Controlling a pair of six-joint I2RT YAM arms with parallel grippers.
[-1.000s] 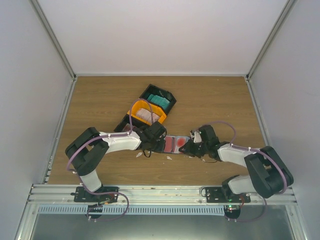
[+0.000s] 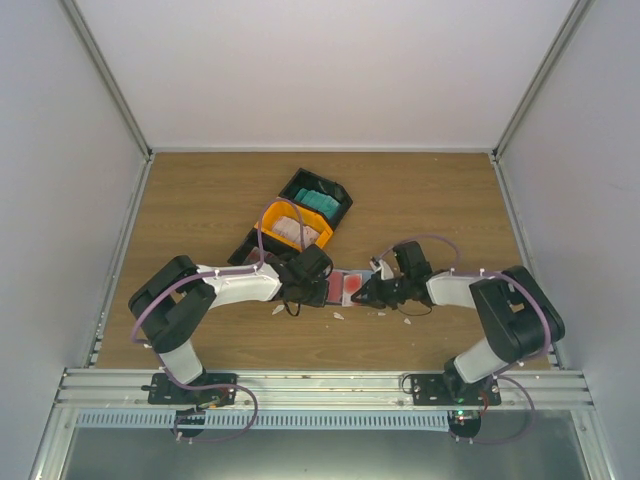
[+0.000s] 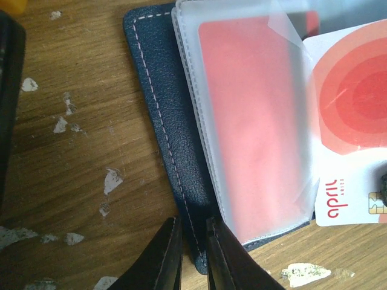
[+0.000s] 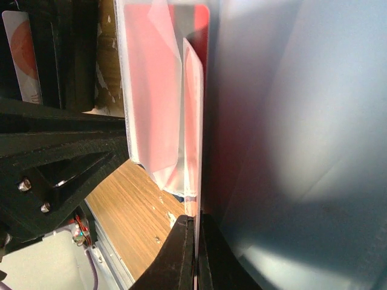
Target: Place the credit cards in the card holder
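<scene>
The dark blue card holder [image 3: 175, 121] lies open on the table, its clear sleeve [image 3: 260, 121] showing a pink-red card inside. My left gripper is shut on the holder's stitched edge near its lower corner. A white credit card [image 3: 347, 175] with red circles and a chip stands at the sleeve's right side, its left edge overlapped slightly by the clear plastic. In the right wrist view that card is edge-on, pinched by my right gripper, which is shut on it. How deep the card sits in the sleeve cannot be judged.
Behind the left arm stand an orange box [image 2: 268, 216] with pinkish cards, a black box [image 2: 345, 205] with teal cards, and another dark box [image 2: 240, 254], partly hidden. The table right of the boxes is clear.
My right gripper has moved left with the card, closer to the sleeve and the left gripper. The left arm has barely moved.
</scene>
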